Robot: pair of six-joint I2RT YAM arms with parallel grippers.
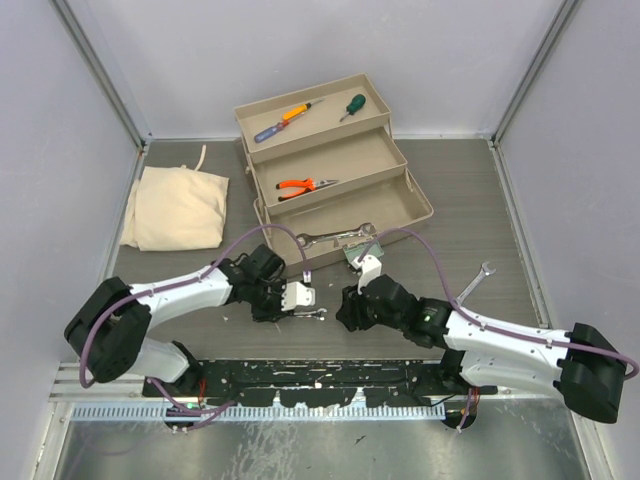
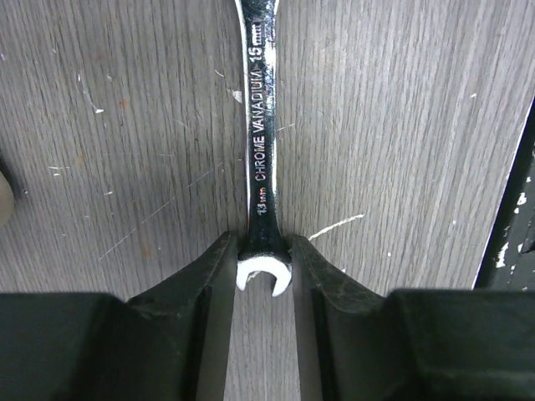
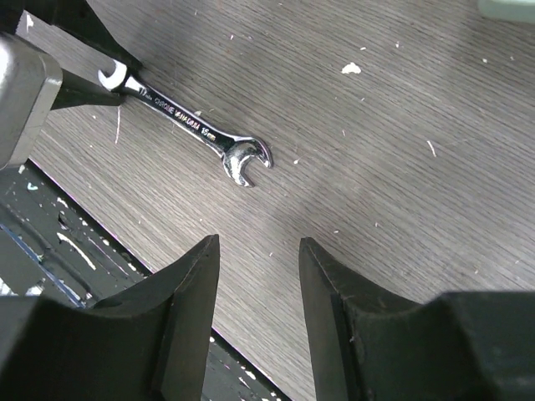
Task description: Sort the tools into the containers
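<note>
A chrome double open-ended wrench lies flat on the grey table in front of the tray. In the left wrist view, the fingers of my left gripper stand on either side of this wrench's [image 2: 261, 134] open end, close against it; whether they grip it cannot be told. My right gripper is open and empty, over bare table beyond the wrench's other end. The beige three-compartment tray [image 1: 425, 205] holds screwdrivers [image 1: 290, 118] at the back, orange pliers [image 1: 305, 187] in the middle and a large wrench [image 1: 335, 235] in front.
Another wrench [image 1: 476, 282] lies on the right, beside my right arm. A cream cloth bag [image 1: 178, 208] rests at the left. The pale green edge of some item [image 3: 510, 8] shows near the tray's front. Table beyond the tray's right side is clear.
</note>
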